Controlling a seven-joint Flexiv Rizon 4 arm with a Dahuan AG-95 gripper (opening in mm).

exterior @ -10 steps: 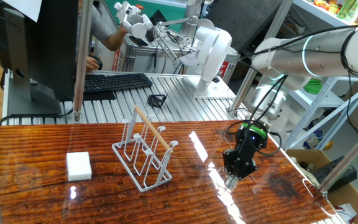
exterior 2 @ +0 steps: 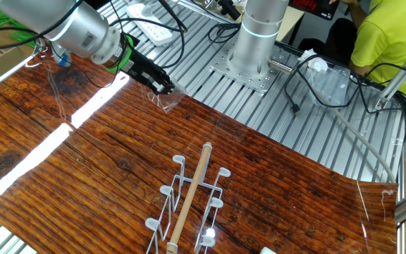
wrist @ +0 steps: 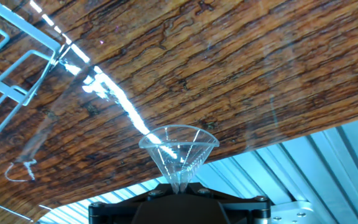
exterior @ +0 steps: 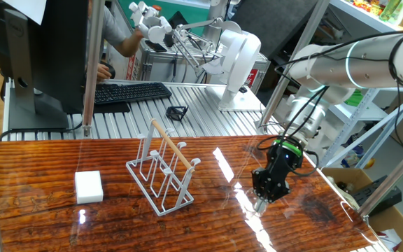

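A clear, flared glass (wrist: 179,158) juts out from my gripper in the wrist view, its round rim facing away from the black fingers. The gripper appears shut on its narrow end, which the fingers partly hide. In exterior view 2 the same transparent glass (exterior 2: 168,100) hangs at the tip of the gripper (exterior 2: 162,89), over the wooden table. Exterior view 1 shows the gripper (exterior: 262,199) low above the right part of the table, to the right of a white wire rack (exterior: 161,208) with a wooden top bar (exterior: 173,145). Nothing hangs on the rack's prongs.
A white block (exterior: 88,187) lies left of the rack on the glossy wooden table (exterior: 33,224). Behind stand a keyboard (exterior: 133,92), a monitor and a white fan-like device (exterior: 240,59). Bare tabletop separates the gripper from the rack. Bright reflections streak the surface.
The arm has shifted very slightly over the last second and is nearly still. Rack and white block have not moved.
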